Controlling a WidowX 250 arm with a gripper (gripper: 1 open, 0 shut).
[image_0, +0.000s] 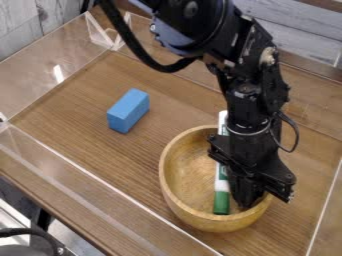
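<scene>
My black gripper is lowered into the right side of a wooden bowl, at the front of the table. A long white and green object lies upright in the view along the bowl's middle, just left of the gripper, its far end reaching up behind the arm. The fingertips are dark and overlap the bowl's inside and the object's near end, so whether they touch it is unclear. Nothing clearly shows between them; the gripper looks shut.
A blue block lies on the wooden table at the upper left. The table between it and the left edge is clear. A dark cable crosses the lower left corner.
</scene>
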